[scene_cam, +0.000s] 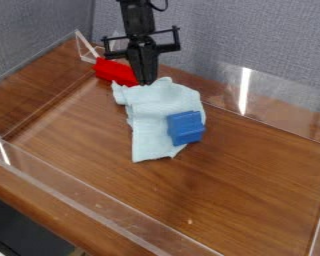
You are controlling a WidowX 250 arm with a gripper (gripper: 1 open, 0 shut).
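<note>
My black gripper [144, 75] is low over the back of the table, its tip just above the upper part of a pale blue cloth [156, 115] and beside a red block, which lies behind it to the left. The gripper looks shut, with nothing visible between the fingers. A blue block [186, 127] rests on the right side of the cloth.
A wooden table [243, 190] with clear plastic walls along its edges fills the view, grey panels behind. The front and right of the table are clear, as is the left side.
</note>
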